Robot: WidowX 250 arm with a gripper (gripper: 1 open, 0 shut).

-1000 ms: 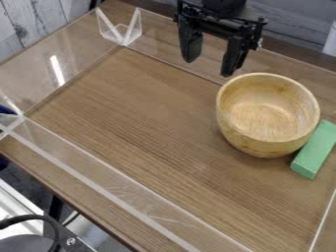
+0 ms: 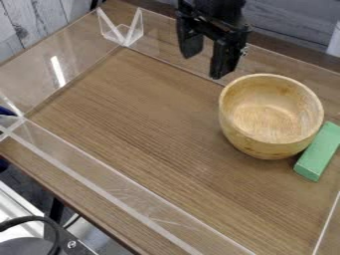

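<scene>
A dark robot gripper (image 2: 208,52) hangs at the top centre of the camera view, above the wooden surface and behind a round tan wooden bowl (image 2: 265,139). Whether its fingers are open or shut is hard to tell at this size. To the right of the bowl lies a green block (image 2: 316,150). Nothing is clearly visible held by the gripper.
The wooden table (image 2: 133,149) is clear across the middle and left. A clear plastic object (image 2: 121,27) sits at the top left. Dark cables or parts (image 2: 27,239) lie at the bottom left corner.
The gripper's orientation looks different from a second ago. The bowl and green block have not moved.
</scene>
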